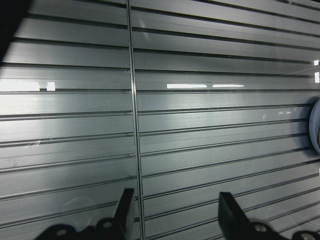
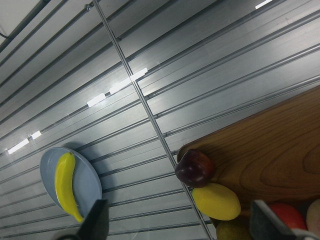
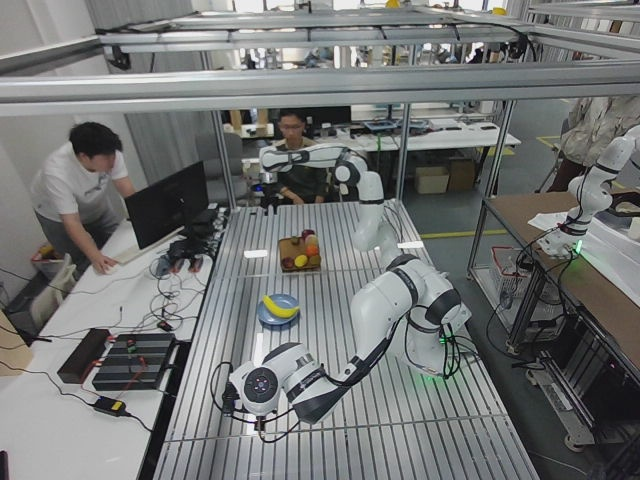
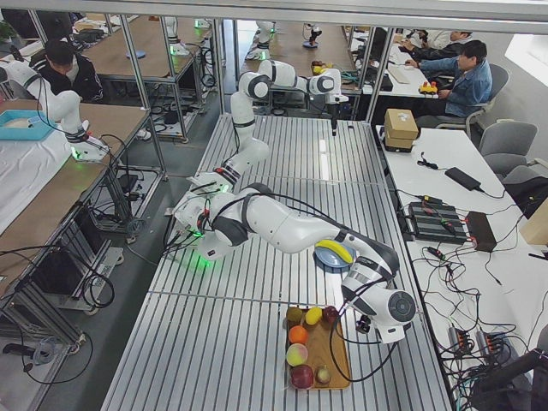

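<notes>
A yellow banana (image 2: 65, 180) lies in a blue plate (image 2: 85, 185) on the slatted table, left in the right wrist view; only the plate's rim (image 1: 314, 125) shows in the left wrist view. A wooden tray (image 2: 265, 140) holds several fruits, among them a dark red fruit (image 2: 194, 168) and a yellow fruit (image 2: 216, 201). My left gripper stands open above bare table, nothing between its fingers. My right gripper is open, raised above the table, with the plate and tray below in its view.
The slatted table (image 3: 255, 360) is mostly clear around plate and tray. A side desk (image 3: 70, 420) with monitor, boxes and cables runs along the left in the camera left view. Metal frame posts stand around the table; two people are beside it.
</notes>
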